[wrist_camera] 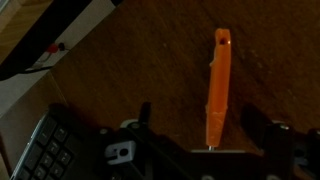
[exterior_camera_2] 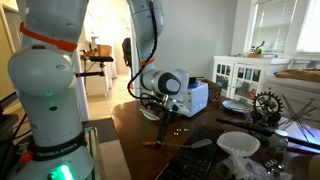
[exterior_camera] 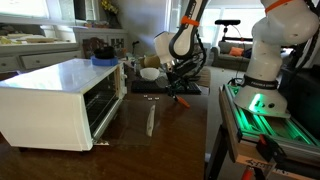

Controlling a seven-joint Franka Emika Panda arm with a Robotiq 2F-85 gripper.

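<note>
An orange-handled utensil (wrist_camera: 218, 85) lies on the brown tabletop, running lengthwise through the wrist view. My gripper is over its near end, with the fingers apart on either side and a wide gap on the left. Exterior view 1 puts the gripper (exterior_camera: 173, 90) low over the table, close to the orange handle (exterior_camera: 183, 101). From the other side, the gripper (exterior_camera_2: 165, 130) points down near the orange handle (exterior_camera_2: 151, 143); its paler end stretches right. Whether the fingers touch the handle cannot be made out.
A white box-shaped appliance (exterior_camera: 55, 105) stands on the left, with a pale flat utensil (exterior_camera: 151, 120) in front of it. A black keyboard (wrist_camera: 48, 148) lies beside the gripper. Beyond it are a white bowl (exterior_camera_2: 237, 145) and a clear plastic bag (exterior_camera_2: 245, 168).
</note>
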